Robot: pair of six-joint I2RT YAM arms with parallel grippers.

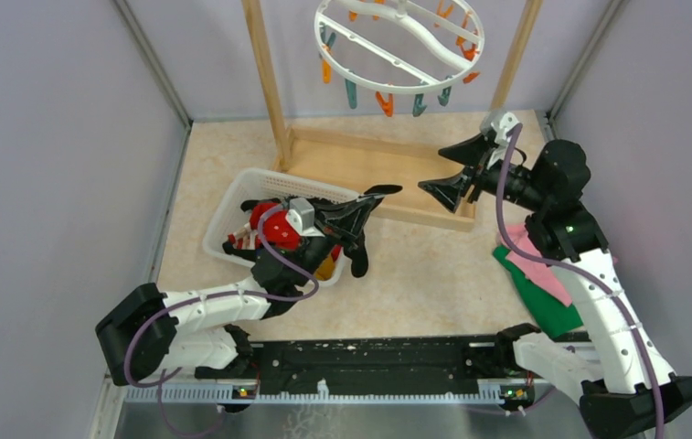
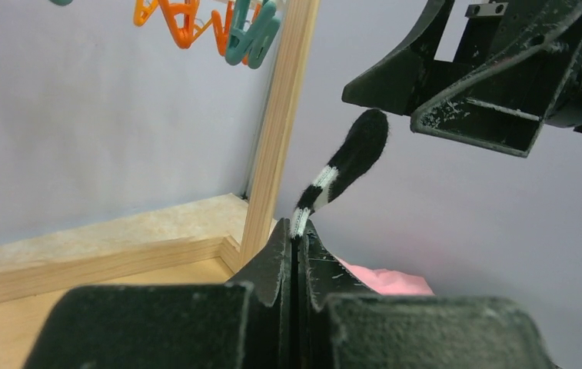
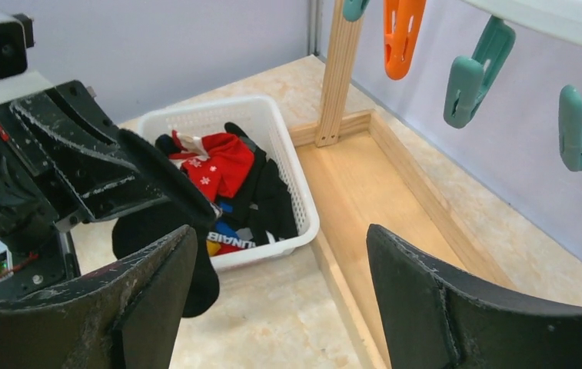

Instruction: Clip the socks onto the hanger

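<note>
A black sock [image 1: 358, 261] is pinched in my left gripper [image 1: 376, 197], which is shut on it. One end sticks out past the fingertips, and the rest hangs below. In the left wrist view that end of the sock [image 2: 360, 146] points up and right, with white stripes near the tips. My right gripper [image 1: 431, 168] stands open to the right of it, with nothing between its fingers. The white round hanger [image 1: 397, 89] is overhead at the back. Orange and teal clips hang from it, among them a teal clip [image 3: 476, 77] and an orange clip [image 3: 403, 38].
A white basket [image 1: 218, 219] holding red, black and other socks stands behind the left arm. The hanger stand's wooden base [image 1: 324, 165] and posts [image 1: 264, 59] are at the back. Pink cloth [image 1: 548, 273] and green cloth [image 1: 552, 315] lie at right. The front-middle table is clear.
</note>
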